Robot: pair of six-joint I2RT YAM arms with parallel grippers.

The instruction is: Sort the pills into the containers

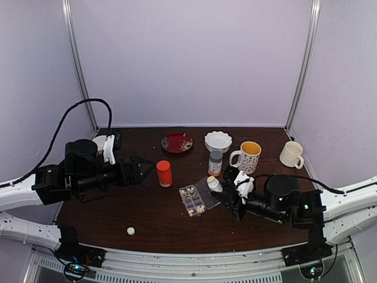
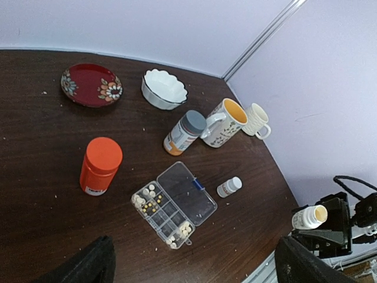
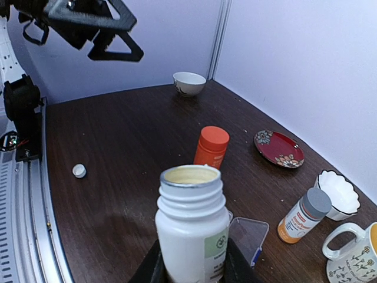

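An uncapped white pill bottle (image 3: 191, 227) is upright or nearly so, with my right gripper (image 1: 219, 191) shut on its lower part. Its open mouth shows in both wrist views. My left gripper (image 1: 144, 169) hangs open at the left, empty. A white cap (image 1: 131, 231) lies at the front left of the table. The clear pill box (image 2: 154, 217) rests with its lid (image 2: 187, 193) folded open; white pills (image 2: 139, 200) and small yellow ones sit in some compartments, while others look empty. A second small white bottle (image 2: 229, 187) is beside the lid.
A red bottle (image 1: 164, 174) stands left of the box. Behind are a grey-capped bottle (image 1: 215, 163), an orange-lined mug (image 1: 250, 157), a white mug (image 1: 291, 154), a red plate (image 1: 177, 142) and a scalloped white bowl (image 1: 218, 141). The front table is mostly clear.
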